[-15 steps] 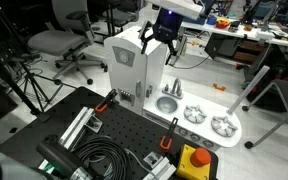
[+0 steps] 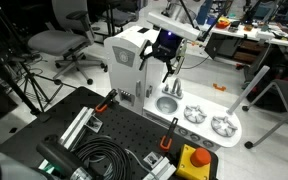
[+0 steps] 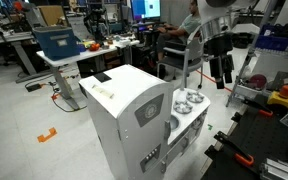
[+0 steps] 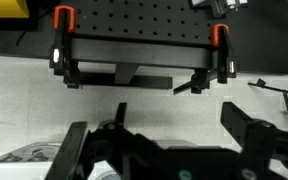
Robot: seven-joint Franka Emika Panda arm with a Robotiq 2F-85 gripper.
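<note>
My gripper [image 2: 155, 72] hangs in the air beside the white toy fridge unit [image 2: 123, 77], above the sink side of the play kitchen. Its two dark fingers stand well apart with nothing between them. In exterior view 2 the gripper [image 3: 214, 76] is over the far side of the kitchen. The small sink [image 2: 166, 104] has a grey faucet [image 2: 175, 88], and two silvery burners [image 2: 223, 126] sit on the white counter to its right. From the wrist, the open gripper faces bare floor, with part of a pale rounded surface at the lower left.
A dark perforated table [image 2: 134, 131] borders the kitchen, with orange-and-black clamps [image 2: 106, 101] along its edge. On it lie coiled black cables [image 2: 102, 157] and a yellow box [image 2: 194, 164] with a red-orange knob. An office chair [image 2: 62, 40] stands at the left. Floor beyond the kitchen is open.
My arm has come down over the last second, bringing the gripper lower beside the fridge unit. The fingers are still apart. Kitchen and table items look unmoved.
</note>
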